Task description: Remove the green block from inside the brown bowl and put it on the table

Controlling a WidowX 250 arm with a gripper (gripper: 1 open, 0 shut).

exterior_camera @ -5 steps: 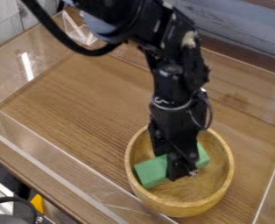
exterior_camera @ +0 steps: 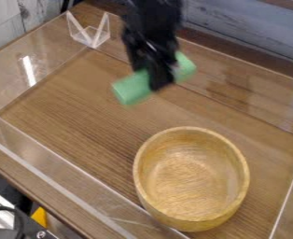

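The green block (exterior_camera: 132,89) hangs above the wooden table, behind the bowl and to its left. My black gripper (exterior_camera: 152,70), blurred by motion, is shut on the block's middle, and green shows on both sides of it. In the lower right stands the round brown bowl (exterior_camera: 144,179), its inside empty. Between the block and the bowl's rim lies a clear stretch of table (exterior_camera: 75,117). How high the block is above the wood cannot be judged exactly.
A clear wire-like stand (exterior_camera: 90,30) sits at the back left. Transparent walls edge the table on the left and right. Black cable and a yellow part (exterior_camera: 39,217) lie outside the lower left edge. The left and middle of the table are otherwise bare.
The green block has come up out of the bowl in my gripper and moved away toward the back and left. The bowl has stayed in place and is now empty.
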